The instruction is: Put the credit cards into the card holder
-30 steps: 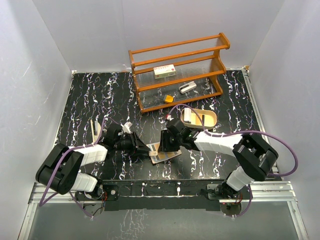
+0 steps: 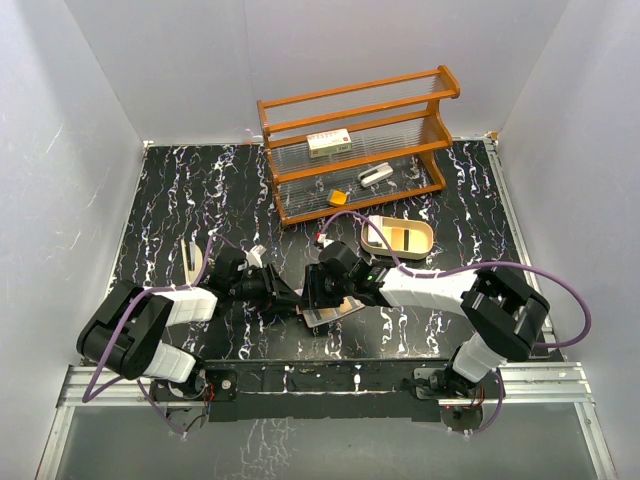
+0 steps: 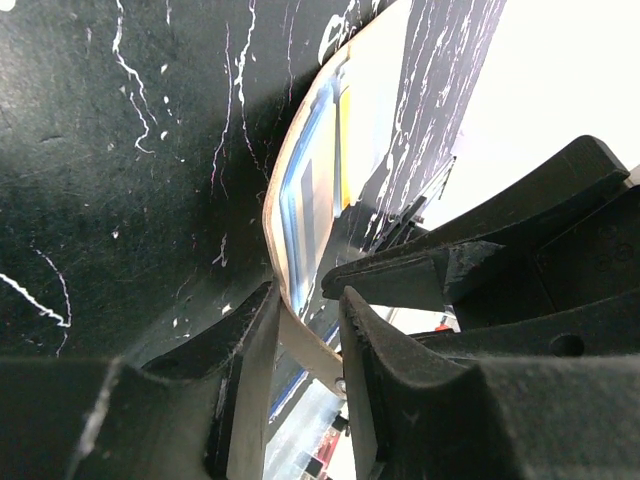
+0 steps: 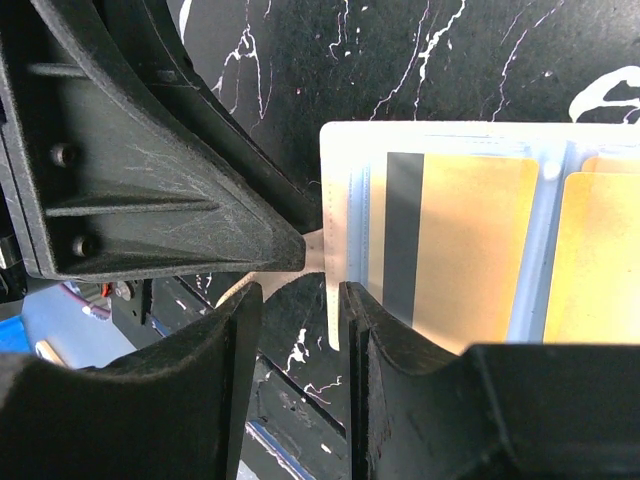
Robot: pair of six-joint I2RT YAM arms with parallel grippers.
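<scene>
The card holder [image 2: 340, 310] lies on the dark marble table between the two arms, with yellow cards in its clear pockets [image 4: 465, 240]. My left gripper is at the holder's edge, beside its curved pale flap [image 3: 300, 190]; whether it grips that edge is unclear. My right gripper has come to the holder's left edge, its fingertips close together against the pale edge. What sits between those fingertips is mostly hidden.
A wooden rack [image 2: 355, 85] with small boxes stands at the back. A beige tray [image 2: 421, 240] lies behind the right arm, and another pale item [image 2: 190, 262] is at the left. The back left table is clear.
My right arm has moved left toward the left gripper, now covering more of the holder. The left arm has barely moved.
</scene>
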